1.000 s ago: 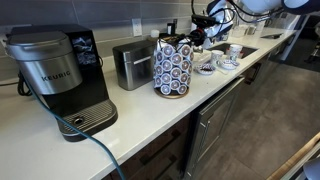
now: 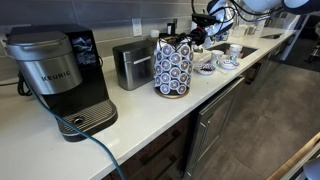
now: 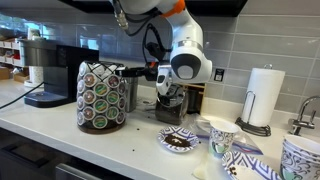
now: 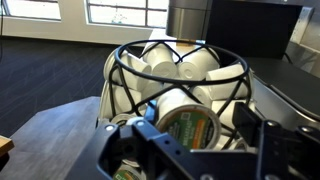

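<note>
A wire carousel of coffee pods (image 2: 173,70) stands on the white counter, pod lids facing outward. Above its top rim, on the right side, is my gripper (image 3: 135,71), reaching in from the arm. Looking down in the wrist view, the black wire ring (image 4: 180,47) encloses several loose white pods (image 4: 160,58). One pod with a green lid (image 4: 189,130) lies between my gripper's (image 4: 194,124) black fingers. The fingers stand apart; a gap shows on the pod's right, while the left finger overlaps its edge. Firm contact is not visible.
The Keurig coffee maker (image 2: 62,80) stands at the near end of the counter, with a metal toaster (image 2: 133,64) between it and the carousel. Patterned plates (image 3: 178,138) and cups (image 3: 222,138) occupy the other side. Bare counter (image 2: 150,108) lies in front.
</note>
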